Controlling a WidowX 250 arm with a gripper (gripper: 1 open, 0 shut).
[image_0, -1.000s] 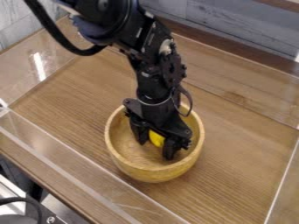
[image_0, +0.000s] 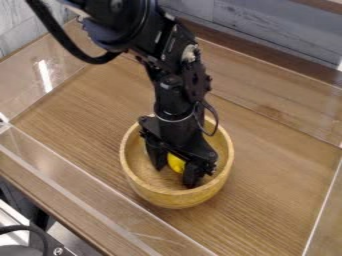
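Observation:
A round light-wood bowl (image_0: 171, 196) sits in the lower middle of the camera view. My black gripper (image_0: 177, 166) is down inside it, around a yellow object (image_0: 177, 162) that is mostly hidden by the fingers. Whether the fingers grip the yellow object is hard to tell.
The wooden tabletop (image_0: 267, 120) is clear to the left, right and behind the bowl. A pale wall runs along the back, and a rail with cables edges the table at the lower left.
The gripper has shifted slightly to the left within the bowl, and its fingers are still around the yellow object.

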